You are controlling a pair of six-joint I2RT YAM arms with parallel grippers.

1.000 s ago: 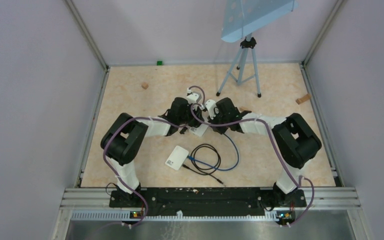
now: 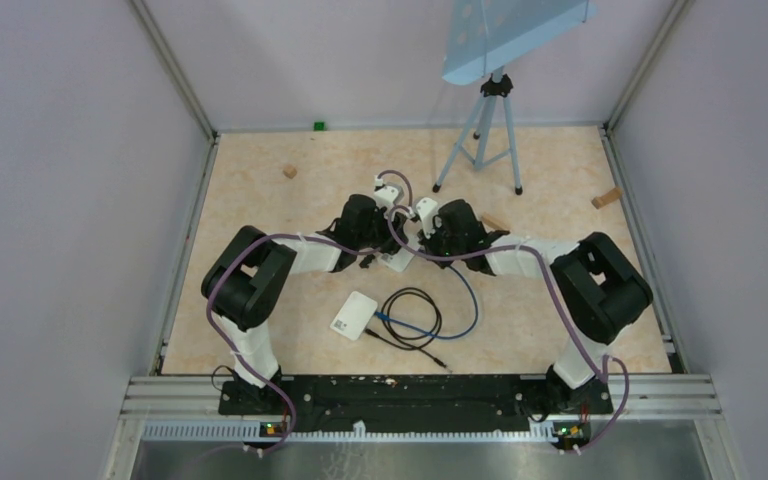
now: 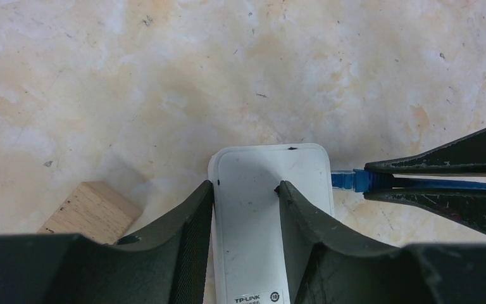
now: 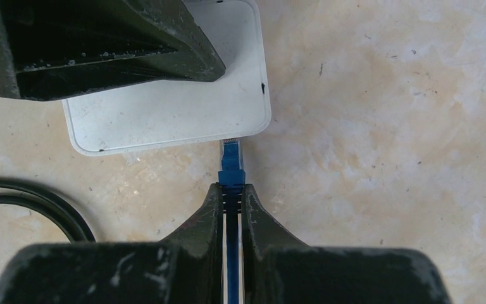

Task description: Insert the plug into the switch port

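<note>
The white switch (image 3: 253, 209) is held in my left gripper, partly hidden by it. That gripper's fingers are parted with the switch showing between them: one is by its left edge, the other overlaps its top face. On the blue cable's plug (image 4: 231, 158), my right gripper is shut just behind the connector. The plug's clear front end points squarely at the switch's edge and meets it in view. Most of the connector shows outside; whether its tip is in a port cannot be told. From above, both grippers (image 2: 397, 237) (image 2: 432, 240) hide this spot.
A second white box (image 2: 354, 315) lies nearer the front, by a coiled black cable (image 2: 438, 325) and the blue cable's loop (image 2: 476, 310). A wooden block (image 3: 90, 212) sits left of the switch. The tripod (image 2: 488, 130) stands at the back; the table's left side is clear.
The right arm has shifted slightly to the right and toward the front, its gripper a little farther from the left one. The left arm stays where it was.
</note>
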